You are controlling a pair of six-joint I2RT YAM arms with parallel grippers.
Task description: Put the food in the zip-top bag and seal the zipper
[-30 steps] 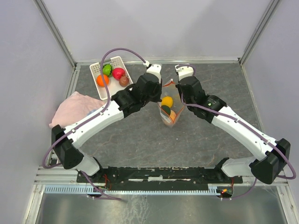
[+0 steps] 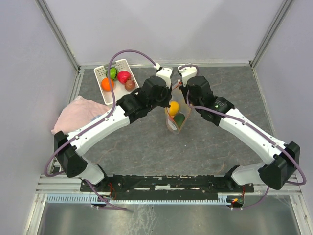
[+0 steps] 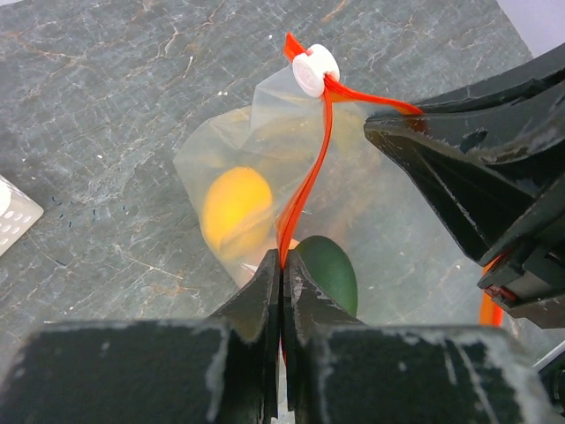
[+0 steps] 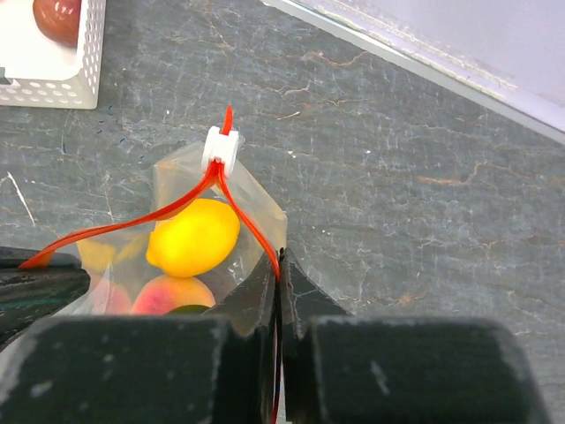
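The clear zip bag [image 2: 177,125] with a red zip edge [image 3: 309,181] and a white slider [image 3: 316,71] hangs between my two grippers. In the left wrist view, my left gripper is shut on one side of the red edge. On the opposite side my right gripper has its fingers close together with the red edge between them. The bag's mouth gapes between the grippers. Inside lie a yellow lemon [image 4: 196,237], a dark green avocado [image 3: 328,276] and a peach [image 4: 172,295]. The slider sits at the far corner where both sides of the red edge meet.
A white basket [image 2: 100,73] at the back left holds an orange [image 2: 106,84], a green pepper [image 2: 113,73], a red fruit [image 2: 123,77] and a brown-red one [image 2: 129,85]. A pink cloth [image 2: 78,115] lies at the left. The table's right side is clear.
My right gripper has moved left, closer to the left one, and the bag's mouth has narrowed. The left gripper has shifted slightly right. The food has shifted within the bag.
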